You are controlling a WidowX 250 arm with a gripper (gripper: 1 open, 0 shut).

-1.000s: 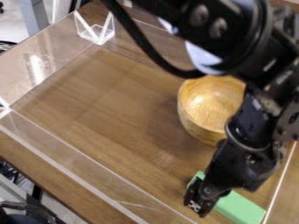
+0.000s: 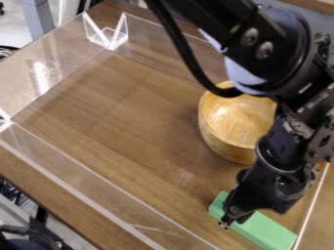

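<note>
A long green block (image 2: 265,230) lies on the wooden floor of the tray at the lower right. My gripper (image 2: 237,210) is low over the block's upper left part, its fingertips at or just above it; whether anything is between them is hidden. A wooden bowl (image 2: 222,127) sits behind the gripper, partly covered by the arm on its right.
Clear plastic walls border the tray (image 2: 120,230), with a clear bracket (image 2: 107,34) at the top left. The middle and left of the wooden floor are free. A dark cable loops over the back.
The gripper and arm have shifted slightly up and to the right, showing more of the green block's upper end. The block and bowl look in the same places.
</note>
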